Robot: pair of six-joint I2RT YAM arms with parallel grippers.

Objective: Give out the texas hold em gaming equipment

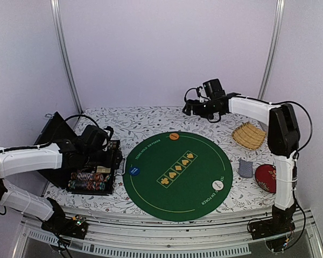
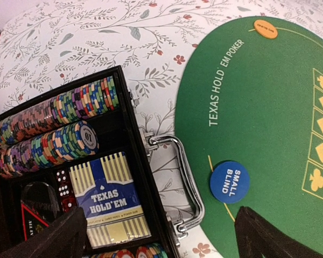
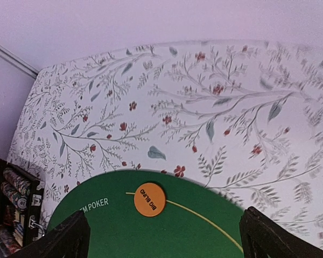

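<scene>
The orange big blind button [image 3: 149,199] lies flat on the upper edge of the round green poker mat [image 1: 145,188]. My right gripper hangs open and empty, up and to the right of that button. On the mat's left side rests the blue small blind button [image 2: 230,181]; a white button [image 1: 217,185] lies at its lower right. Over the open chip case [image 2: 151,199], my left gripper stands open with nothing held. Inside the case are rows of chips [image 2: 48,148], red dice [image 2: 64,190] and a Texas Hold'em card box [image 2: 109,196].
At the right are a wicker basket [image 1: 248,136], a grey patterned card deck [image 1: 246,169] and a round red dish [image 1: 266,177]. A metal handle [image 2: 189,183] sticks out from the case toward the mat. The flowered cloth behind the mat is clear.
</scene>
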